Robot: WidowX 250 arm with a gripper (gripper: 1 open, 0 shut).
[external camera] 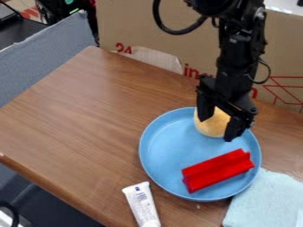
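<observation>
A black gripper (pixel 219 115) hangs over the back of a blue plate (pixel 161 152). Its fingers are down around a round yellowish object (pixel 212 127), partly hiding it; whether they grip it is unclear. A red bar-shaped object (pixel 217 169) lies on the front right of the plate.
A white tube (pixel 142 204) lies front left of the plate, a pale cloth (pixel 267 204) front right. A cardboard box (pixel 148 27) stands along the back. The left of the wooden table (pixel 83 115) is clear, bordered by a grey strip (pixel 30 66).
</observation>
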